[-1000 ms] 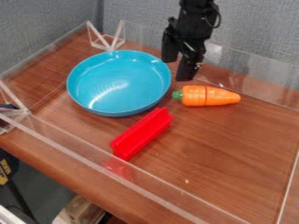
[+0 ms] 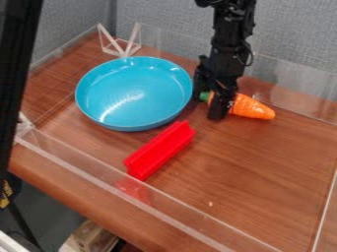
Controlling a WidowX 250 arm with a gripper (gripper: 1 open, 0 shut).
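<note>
The black gripper (image 2: 218, 98) is lowered onto the orange toy carrot (image 2: 253, 108) near its green-topped end, right of the blue plate (image 2: 132, 91). Its fingers partly hide that end, and whether they are closed on the carrot cannot be told. A red bar-shaped block (image 2: 161, 148) lies diagonally in front of the plate.
Clear plastic walls edge the wooden table (image 2: 263, 177), with a white wire shape (image 2: 120, 44) at the back left. The front right of the table is clear.
The gripper has descended from above the carrot down to its green-topped end. The plate and red block have stayed in place.
</note>
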